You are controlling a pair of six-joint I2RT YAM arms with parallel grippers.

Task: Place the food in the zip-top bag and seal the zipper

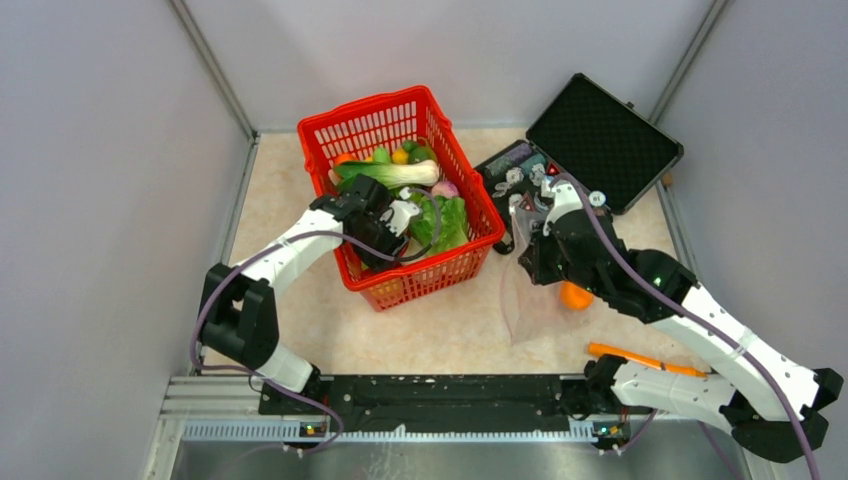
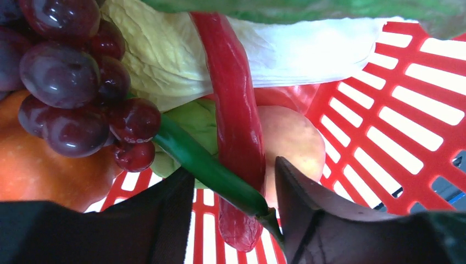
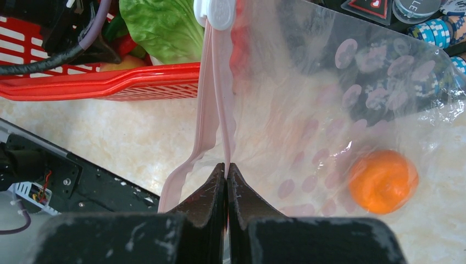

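The clear zip top bag (image 3: pixel 286 137) with its pink zip edge hangs from my right gripper, whose fingers are shut on its thin edge. An orange fruit (image 3: pixel 383 181) lies inside the bag. In the left wrist view, my left gripper is part open down in the red basket (image 1: pixel 345 115). Between its fingers show a red chili pepper (image 2: pixel 237 104) and a green one (image 2: pixel 206 168); neither looks clamped. The white zip slider (image 3: pixel 221 12) sits at the top of the bag's mouth.
Dark grapes (image 2: pixel 60 74), a pale cabbage (image 2: pixel 308 52) and a peach (image 2: pixel 291 143) surround the peppers. Behind the bag lies an open black case (image 1: pixel 605 140). An orange stick (image 1: pixel 645 358) lies at the front right. Bare table separates basket and bag.
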